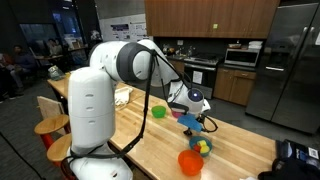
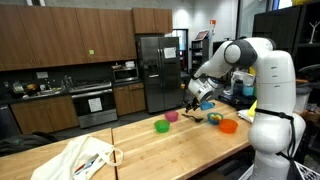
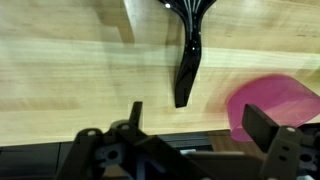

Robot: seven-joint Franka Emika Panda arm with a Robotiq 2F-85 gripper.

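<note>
In the wrist view my gripper is open, its two dark fingers wide apart with only tabletop and a black utensil handle between and beyond them. The black utensil (image 3: pixel 187 65) lies on the wooden table, its thin end pointing toward the fingers; its other end runs out of the frame. Right of the handle sits a pink bowl (image 3: pixel 275 100), partly covered by one finger. From outside, the gripper (image 2: pixel 206 105) hangs above the table near the bowls. Exactly how high it is above the utensil, I cannot tell.
A blue bowl (image 1: pixel 207 147) with something yellow inside and an orange bowl (image 1: pixel 190 162) stand toward the table's near side. A green bowl (image 2: pixel 161 126) stands near the pink one. White cloth (image 2: pixel 75 158) covers one end. Much of the middle is bare.
</note>
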